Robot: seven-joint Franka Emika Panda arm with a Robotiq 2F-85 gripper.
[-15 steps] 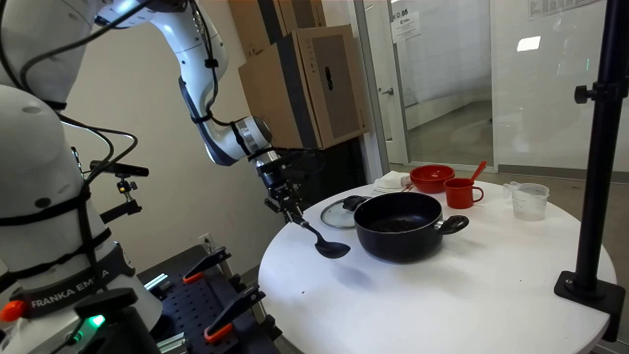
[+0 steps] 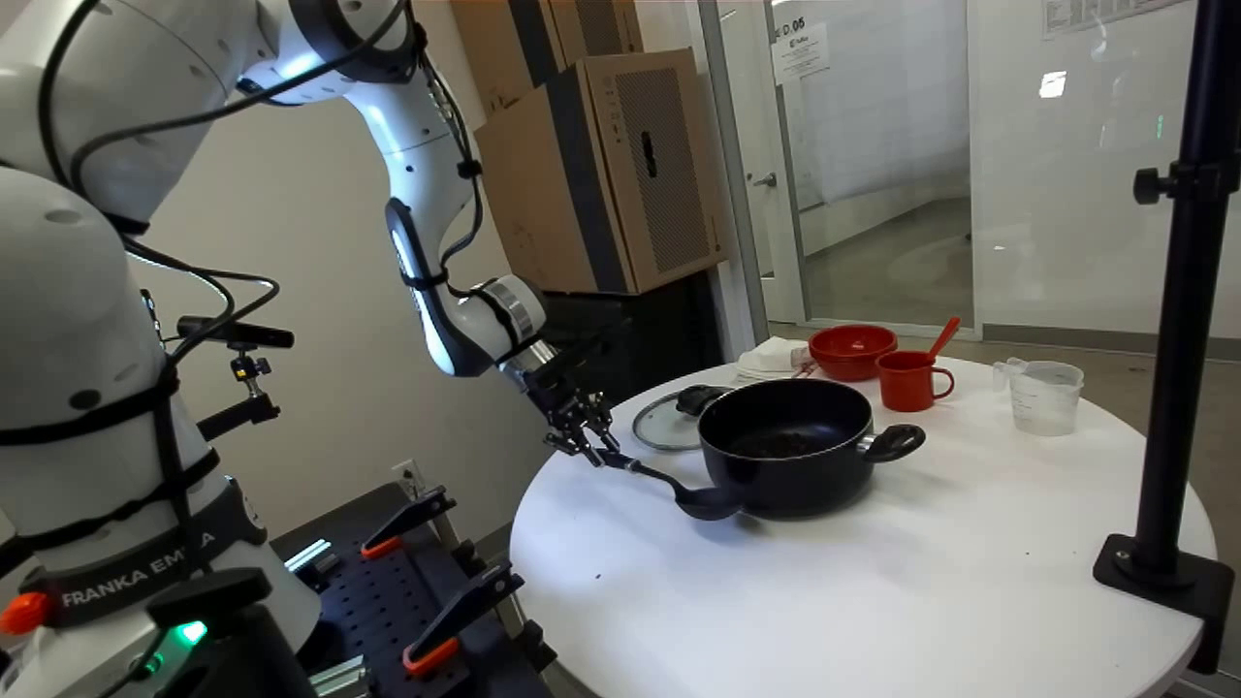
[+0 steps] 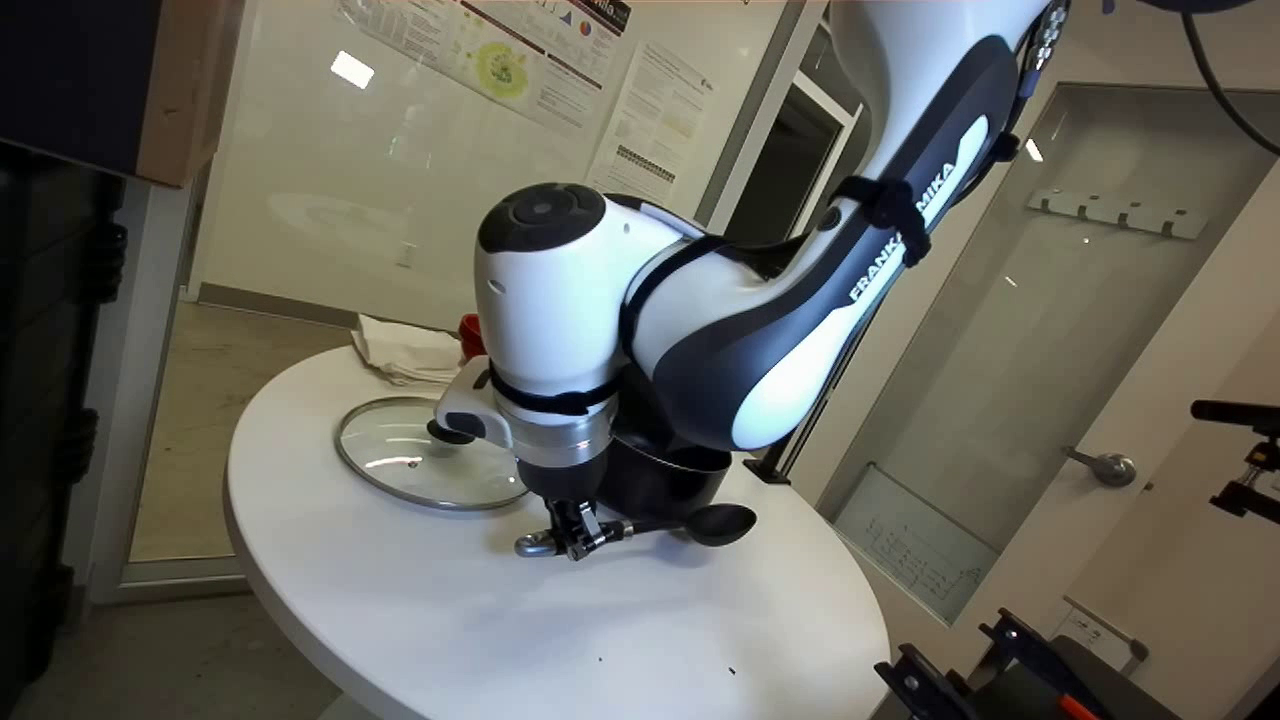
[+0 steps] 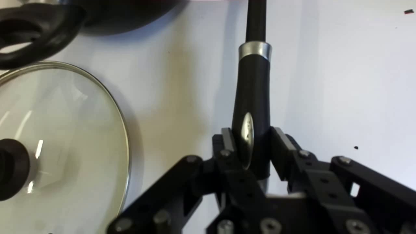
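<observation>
My gripper is shut on the thick black handle of a ladle (image 4: pixel 253 84), one finger on each side of it. In exterior view 1 the ladle's bowl (image 2: pixel 707 502) is low over the white table, just in front of the black pot (image 2: pixel 803 471); whether it touches the table or the pot's wall I cannot tell. Exterior view 2 shows the ladle's bowl (image 3: pixel 720 524) pointing right, away from my gripper (image 3: pixel 576 540). Something dark lies on the pot's floor.
A glass lid (image 3: pixel 402 450) lies flat left of the ladle in the wrist view. Behind the pot are a red bowl (image 2: pixel 852 349), a red mug (image 2: pixel 907 382), a clear measuring cup (image 2: pixel 1044 397) and a folded white cloth (image 2: pixel 770 360). The table's front (image 2: pixel 745 605) is clear.
My gripper has moved right and lower with the ladle. The ladle's bowl, earlier hanging left of the pot, is now close in front of it. The pot has not moved.
</observation>
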